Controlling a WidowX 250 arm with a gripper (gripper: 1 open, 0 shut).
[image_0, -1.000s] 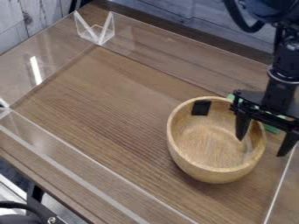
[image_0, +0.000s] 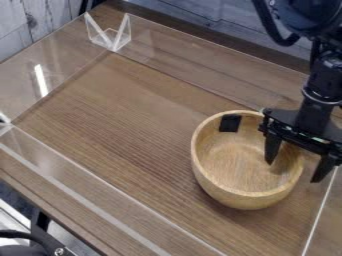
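Observation:
A tan round bowl (image_0: 234, 180) sits on the wooden table at the lower right of the camera view, with a small black piece (image_0: 230, 123) at its back-left rim. My black gripper (image_0: 295, 163) is at the bowl's right side, its two fingers spread open, one over the inside of the bowl and the other outside near the right rim. The area behind the gripper is partly hidden by its body.
A clear plastic holder (image_0: 110, 32) stands at the back left of the table (image_0: 120, 110). The left and middle of the table are clear. A black cable or part lies at the lower-left edge.
The gripper has shifted very slightly; a bit of green seen behind it earlier is now mostly hidden. The bowl has not visibly moved.

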